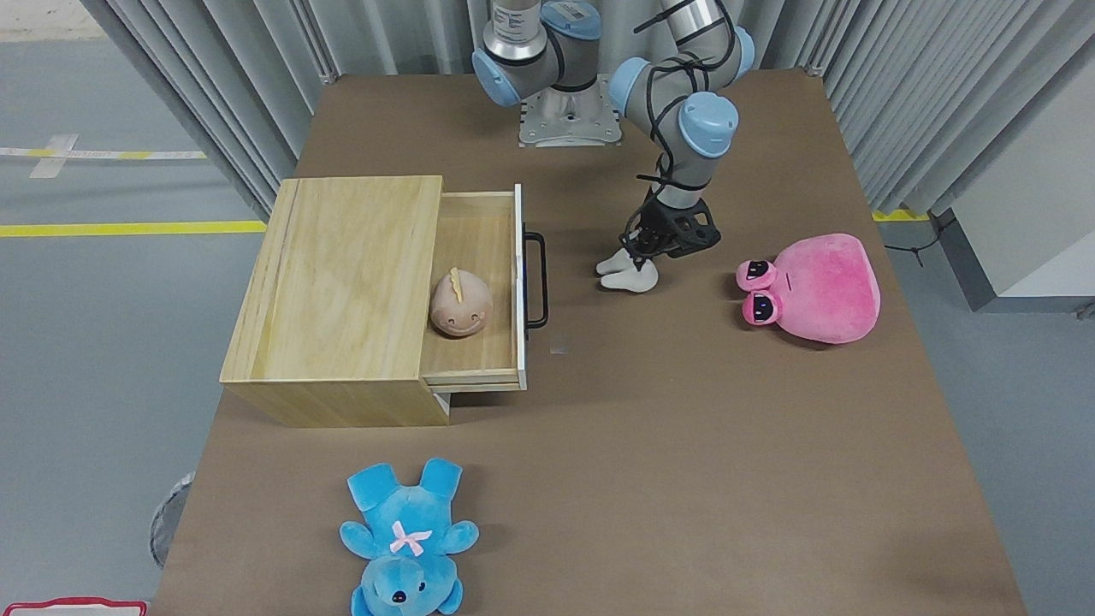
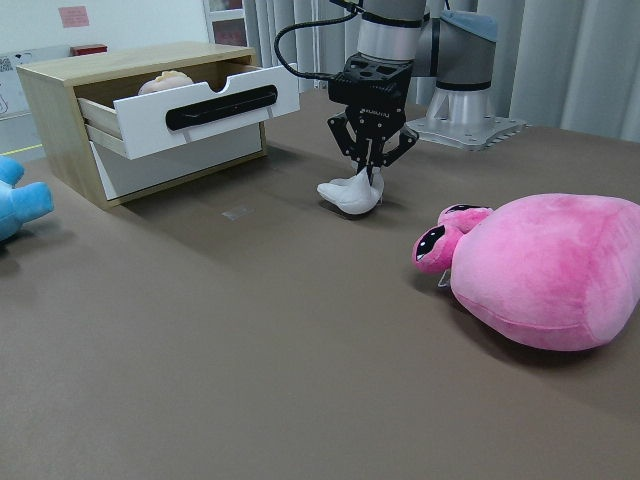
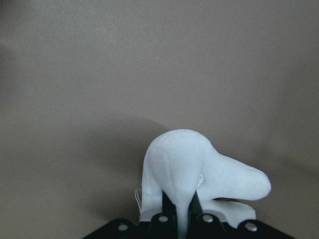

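My gripper (image 2: 368, 165) is down at the table right of the wooden cabinet, pinching a small white plush (image 1: 627, 275), which also appears as a white cloth-like toy (image 3: 174, 164) bunched between the fingers in the wrist view. The cabinet's drawer (image 1: 470, 359) is pulled out, with a round beige plush (image 1: 459, 304) inside it. A pink plush (image 1: 821, 287) with black eyes lies to the right of my gripper, and a blue bear plush (image 1: 407, 539) lies on its back at the front left.
The cabinet's wooden top (image 1: 328, 277) is bare, and a black handle (image 1: 541, 277) sticks out from the drawer front. The brown table (image 1: 719, 462) is clear across the middle and front right. The base of my own arm (image 1: 570, 128) stands at the back.
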